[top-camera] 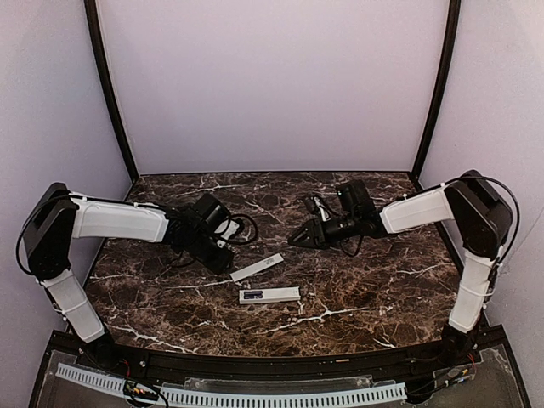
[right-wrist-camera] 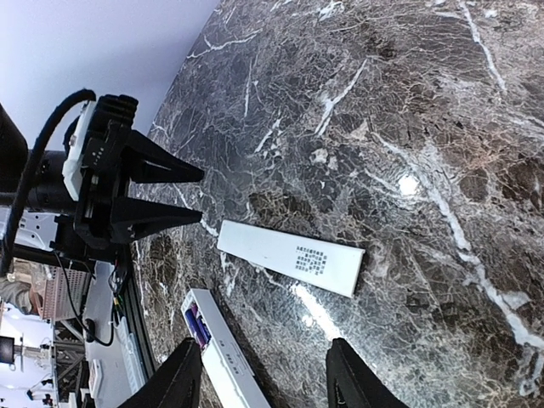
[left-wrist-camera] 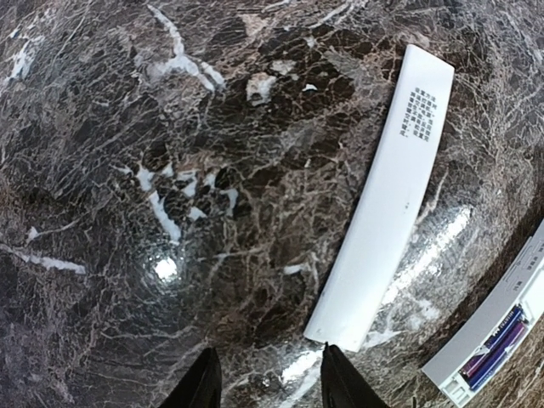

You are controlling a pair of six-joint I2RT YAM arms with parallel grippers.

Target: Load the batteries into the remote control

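Observation:
The white remote (top-camera: 280, 294) lies on the marble table, its battery bay showing two dark batteries inside; it also shows in the right wrist view (right-wrist-camera: 228, 357). Behind it, at an angle, lies the loose white battery cover (top-camera: 257, 267), a long strip with small printed text (left-wrist-camera: 382, 191). My left gripper (top-camera: 223, 262) hangs just left of the cover's near end, fingers apart with nothing between them. My right gripper (top-camera: 304, 238) is above and right of the cover's far end, also open and empty.
The marble table (top-camera: 382, 297) is clear around the two pieces. Pale walls (top-camera: 272, 85) enclose the back and sides, and a dark frame edge runs along the front.

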